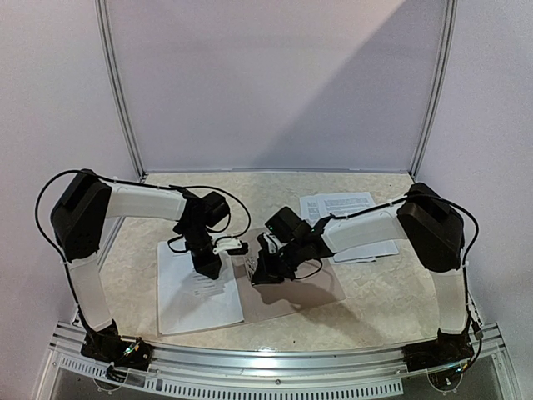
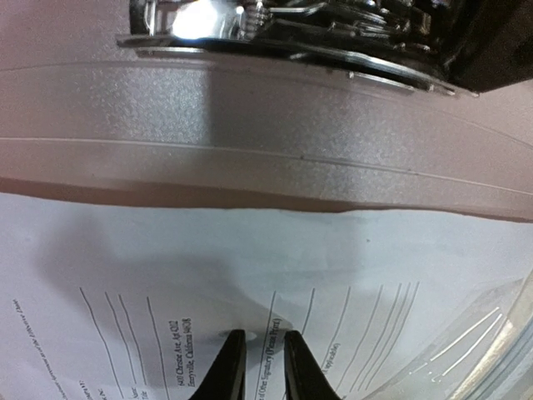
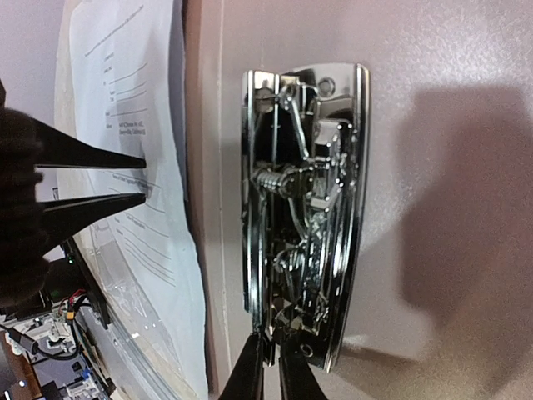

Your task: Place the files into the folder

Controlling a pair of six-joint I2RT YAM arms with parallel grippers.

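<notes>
The open folder shows its bare brownish half [image 1: 304,298] at the center of the table. Printed white sheets [image 1: 196,307] cover its left side. Along the fold stands a shiny metal clip; in the left wrist view its edge [image 2: 291,52] crosses the top. Above the printed sheets, my left gripper is part open, with a gap between its fingertips and nothing seen held. The right gripper has its fingertips at the near end of the clip, a narrow gap between them; whether they grip its metal tab is unclear.
Another stack of printed papers [image 1: 365,248] lies at the back right, partly behind the right arm. Both arms come close together over the folder. Bare table [image 1: 383,308] shows at the front right.
</notes>
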